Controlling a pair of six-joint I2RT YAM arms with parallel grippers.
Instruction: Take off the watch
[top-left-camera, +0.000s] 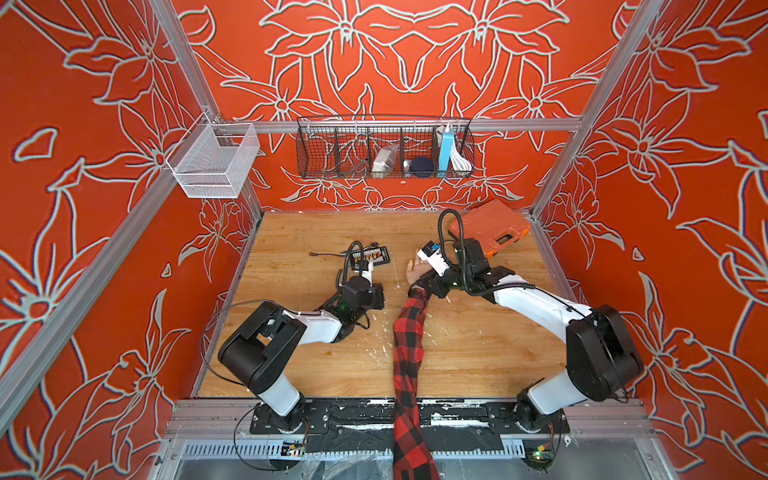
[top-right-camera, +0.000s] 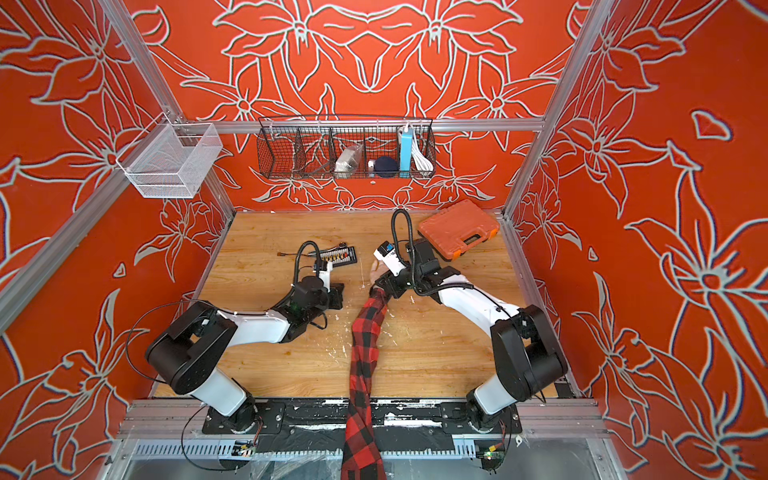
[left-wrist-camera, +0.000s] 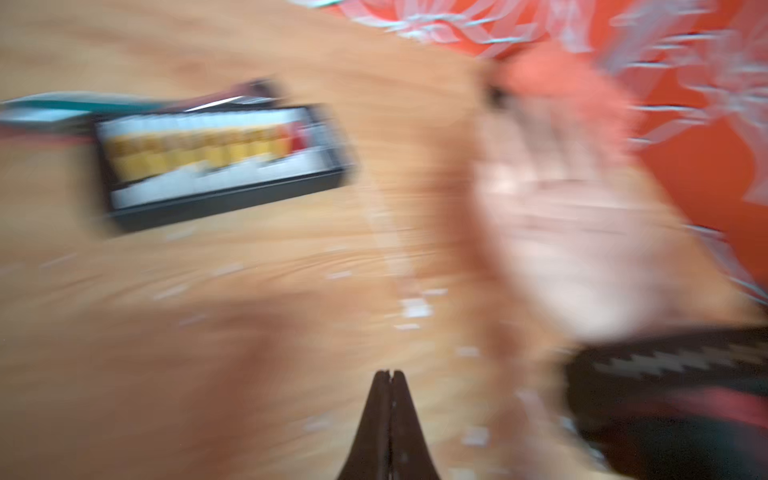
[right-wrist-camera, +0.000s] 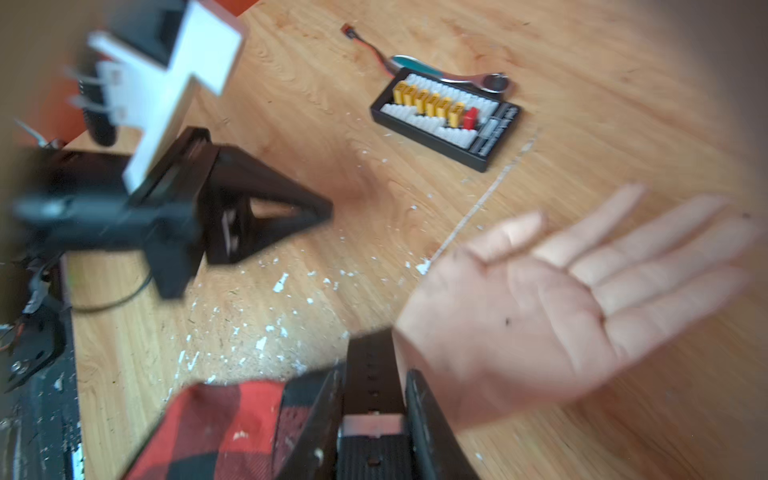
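Observation:
A black watch strap (right-wrist-camera: 369, 356) with a pale loop runs round the wrist of the palm-up human hand (right-wrist-camera: 512, 328). My right gripper is shut on the strap, one finger against each edge. My left gripper is shut, its tips together with nothing between them. It stands over the table to the left of the wrist, clear of the strap. In the left wrist view the hand (left-wrist-camera: 568, 224) is blurred, and a dark shape covers its wrist. From above, my right gripper hides the watch. A red and black checked sleeve (top-left-camera: 408, 336) covers the forearm.
Left of the hand lie a black charging board (right-wrist-camera: 448, 116) and a ratchet (right-wrist-camera: 472, 77). An orange case (top-left-camera: 492, 224) rests at the back right. A wire basket (top-left-camera: 352, 152) hangs on the back wall. The table's front left lies under my left arm.

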